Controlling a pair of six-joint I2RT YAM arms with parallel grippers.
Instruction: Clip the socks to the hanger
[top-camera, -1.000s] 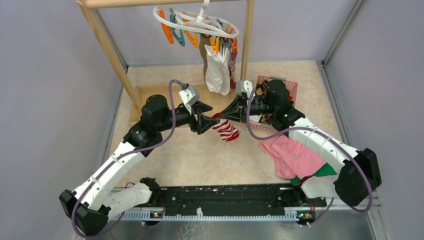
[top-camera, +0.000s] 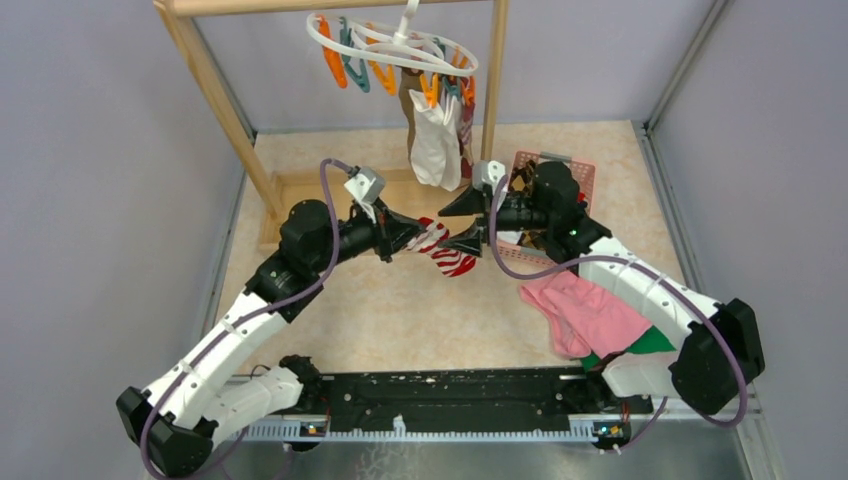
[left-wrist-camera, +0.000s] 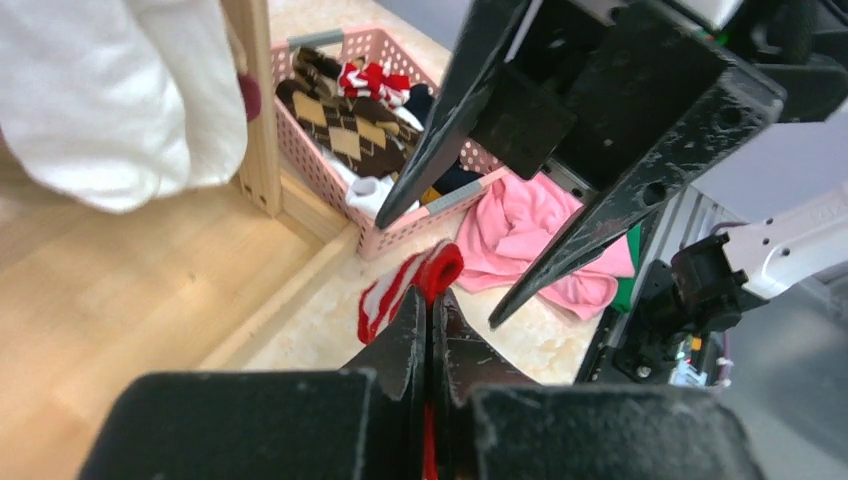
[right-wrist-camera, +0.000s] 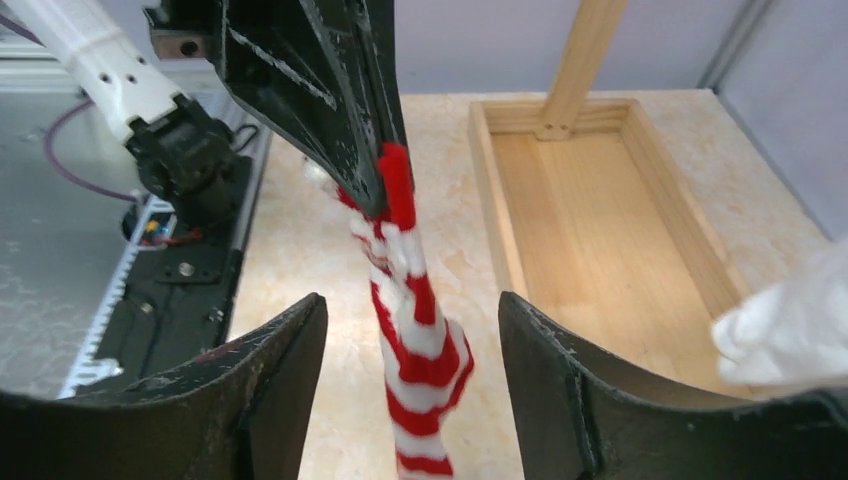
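Note:
A red-and-white striped sock (top-camera: 455, 263) hangs from my left gripper (top-camera: 418, 229), which is shut on its upper end; the left wrist view shows the red cloth pinched between the fingertips. On the right, my right gripper (top-camera: 446, 226) is open, its fingers spread apart with the sock hanging past them in the right wrist view. The round white hanger (top-camera: 401, 38) is overhead at the back, carrying orange and teal clips. A white sock (top-camera: 435, 150) hangs clipped on its right side, with a brown one (top-camera: 407, 100) and a reddish one partly hidden behind it.
A pink basket (top-camera: 587, 185) of mixed socks stands behind the right arm. Beside it lie a pink cloth (top-camera: 590, 315) and a green one (top-camera: 652, 341). The wooden frame (top-camera: 228, 100) rises at the back. The table's front middle is bare.
The left gripper has shut on the sock, the right gripper has opened, and the left arm has drawn the sock a little leftward. The hanging socks stayed still.

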